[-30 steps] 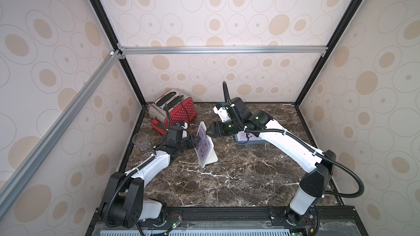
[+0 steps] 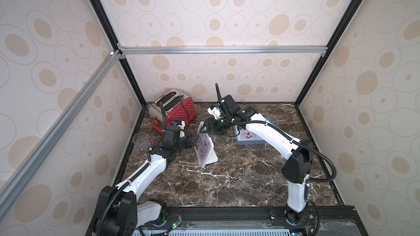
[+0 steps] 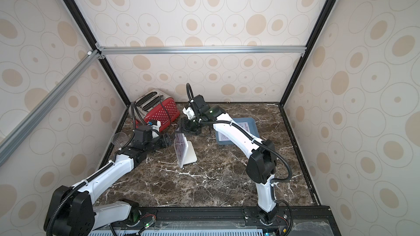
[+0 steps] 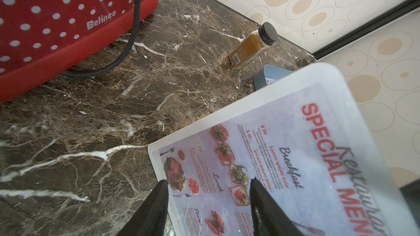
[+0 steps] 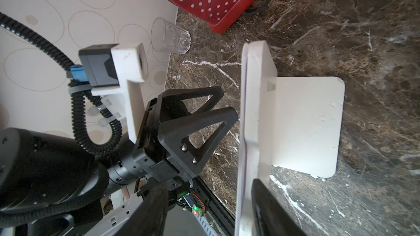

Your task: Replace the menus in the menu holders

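A white L-shaped menu holder (image 2: 211, 155) stands upright mid-left, its flat base toward the right. The menu (image 4: 245, 157), printed with "Special Menu" and food pictures, shows on its left-facing side. My left gripper (image 2: 191, 141) is beside that printed side, its fingers (image 5: 214, 115) apart and pointing at the panel. At the far upper end of the panel is my right gripper (image 2: 207, 127); in the right wrist view its fingers (image 5: 153, 209) are apart with the panel's edge close to one of them. Whether either gripper touches the panel cannot be told.
A blue tray (image 3: 249, 120) with a printed sheet (image 2: 248, 135) lies behind the right arm. A red dotted toaster (image 2: 183, 111) and a clear glass (image 5: 170, 37) stand at left. A brown bottle (image 4: 252, 45) is at the back. The front table is clear.
My right gripper has moved left to the panel's far upper end. My left arm has shifted slightly left. The menu holder stays in place.
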